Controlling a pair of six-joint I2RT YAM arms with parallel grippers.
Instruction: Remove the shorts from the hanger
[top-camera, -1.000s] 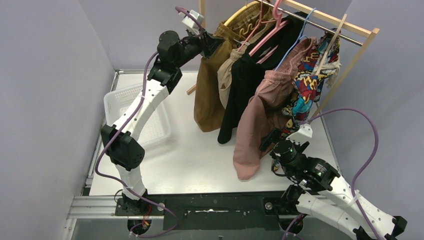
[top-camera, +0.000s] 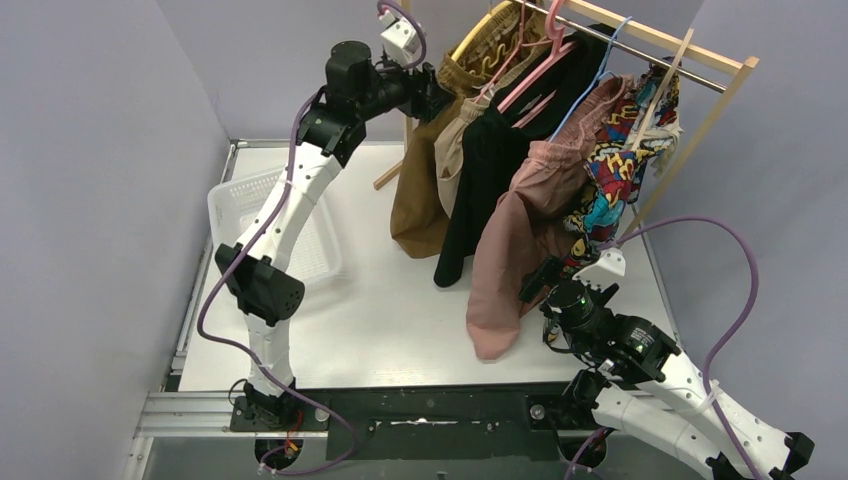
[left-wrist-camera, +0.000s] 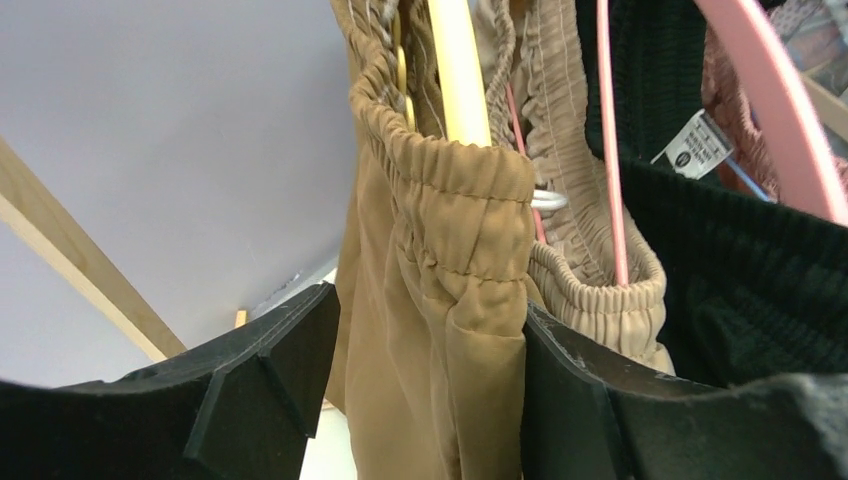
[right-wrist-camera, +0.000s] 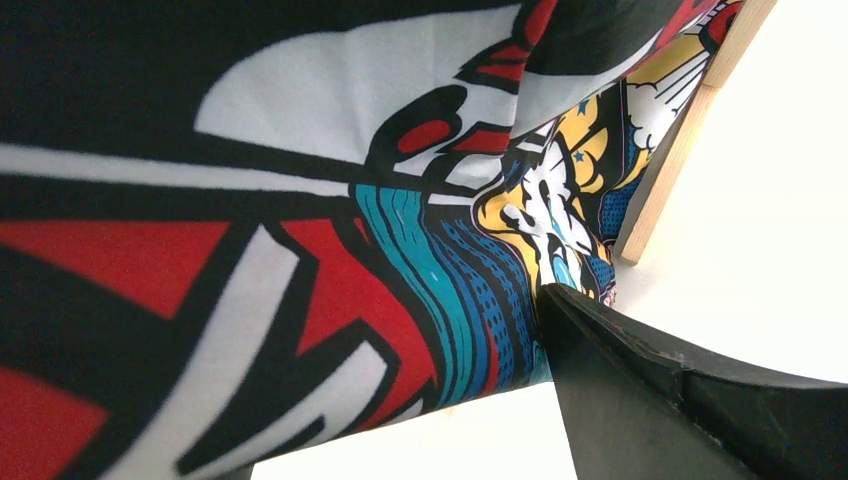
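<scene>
Brown shorts (top-camera: 425, 175) hang at the left end of the rack on a yellow hanger (left-wrist-camera: 460, 80), whose end goes down inside the waistband. My left gripper is part open around the waistband's near corner. Its right finger (left-wrist-camera: 575, 400) lies against or just behind the brown cloth; the left finger (left-wrist-camera: 265, 375) is at the other side. In the top view, the left gripper (top-camera: 440, 95) is up at the waistband's left. Low at the front right, my right gripper (top-camera: 540, 300) stands open beside the patterned garment (right-wrist-camera: 400, 300), which hides much of it in the right wrist view.
Beige shorts (left-wrist-camera: 590, 250), a black garment (top-camera: 490, 165) and pink pants (top-camera: 510, 240) hang close to the right of the brown shorts. A white basket (top-camera: 325, 235) stands at the left. The table's front middle is clear.
My left gripper has moved right, pushing the waistband and yellow hanger rightward. The brown shorts' lower hem has shifted slightly right and up. The right arm has not moved.
</scene>
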